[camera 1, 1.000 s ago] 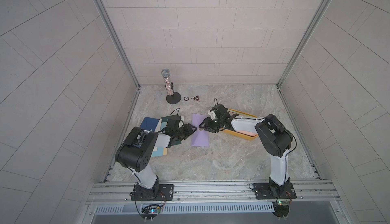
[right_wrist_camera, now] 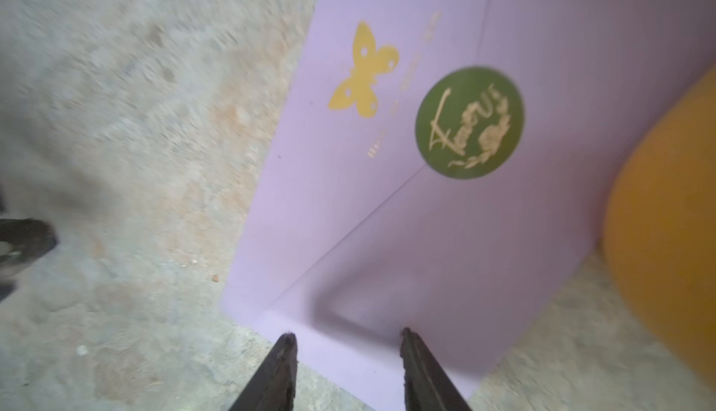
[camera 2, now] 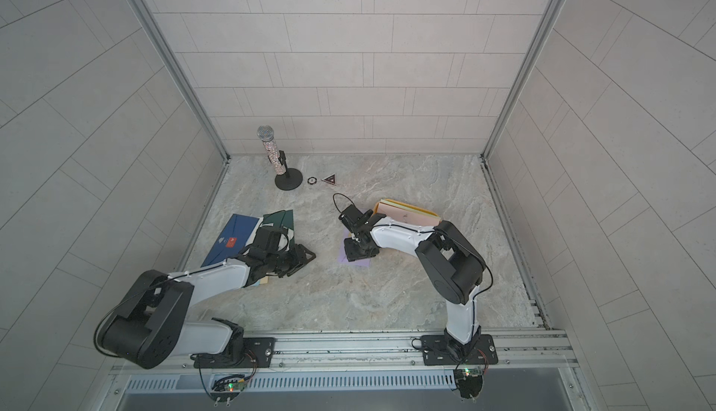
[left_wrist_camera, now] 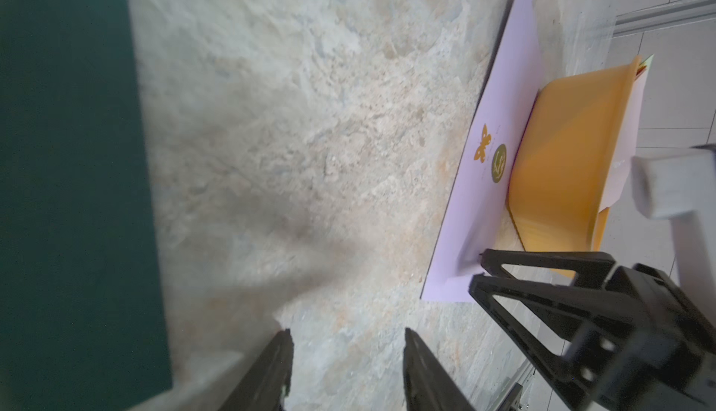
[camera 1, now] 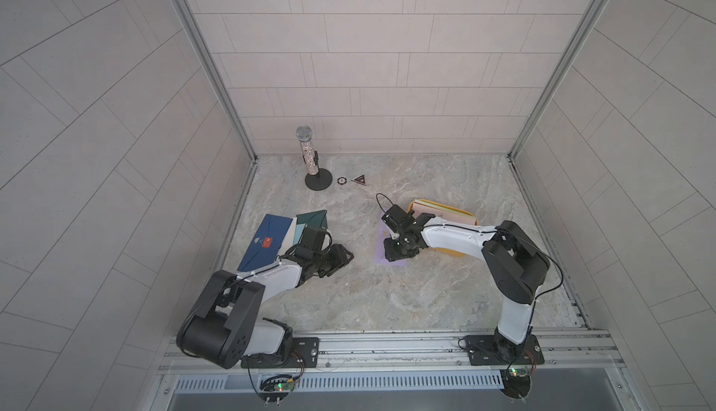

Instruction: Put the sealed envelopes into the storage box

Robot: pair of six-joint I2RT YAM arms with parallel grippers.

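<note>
A lavender envelope (right_wrist_camera: 358,209) with a gold butterfly and green seal lies flat against the orange storage box (left_wrist_camera: 559,150), which holds pale envelopes. My right gripper is open just over the lavender envelope's near end, nothing gripped. Left of centre lie overlapping envelopes, among them a dark blue one (camera 1: 264,233) with a red seal and a dark green one (left_wrist_camera: 74,187). My left gripper stands open over bare table beside the green envelope, nothing between its fingers.
A microphone-like cylinder on a black stand (camera 1: 318,179), a small ring (camera 1: 341,181) and a triangular object (camera 1: 359,180) sit at the back. The front centre of the table is clear.
The lavender envelope has moved right toward the box. My right gripper has moved down over its near end. My left arm has drawn back and left, uncovering more of the blue envelope.
</note>
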